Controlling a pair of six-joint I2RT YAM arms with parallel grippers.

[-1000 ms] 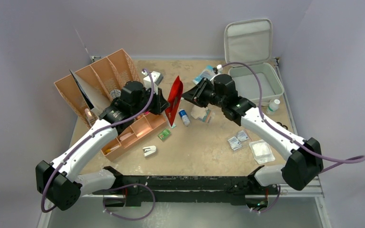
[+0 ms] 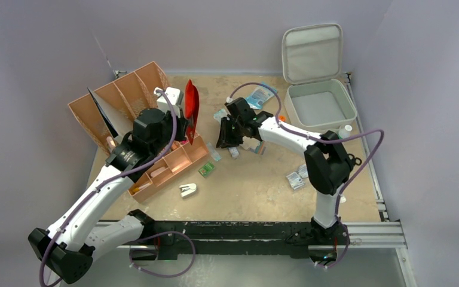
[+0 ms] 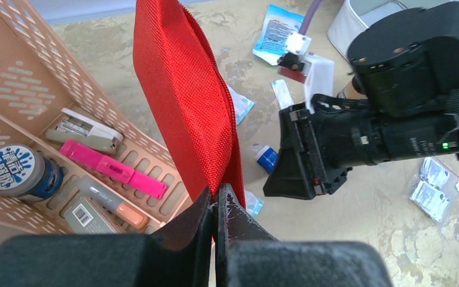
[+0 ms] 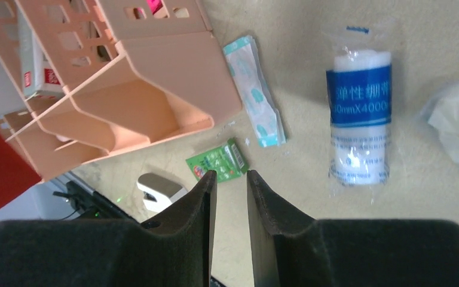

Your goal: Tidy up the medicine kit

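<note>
A red fabric pouch (image 3: 185,89) hangs upright from my left gripper, which is shut on its lower edge in the left wrist view. From above, the left gripper (image 2: 184,124) holds it over the right side of the pink organizer (image 2: 176,161). My right gripper stands open and empty above the table. Beyond its fingers lie a green box (image 4: 218,161), a blue-and-white packet (image 4: 254,89) and a wrapped bandage roll with a blue band (image 4: 360,113). The white lidded case (image 2: 320,106) is open and looks empty.
A white stapler (image 2: 187,190) lies at the organizer's front. A blue packet (image 2: 260,96) sits at the back, small clear packets (image 2: 296,180) at the right. The organizer holds a jar (image 3: 18,173) and a stapler. The front middle of the table is clear.
My left gripper has carried the red pouch leftward, over the organizer. The right gripper has moved left and toward the front, now covering part of the bandage roll from above.
</note>
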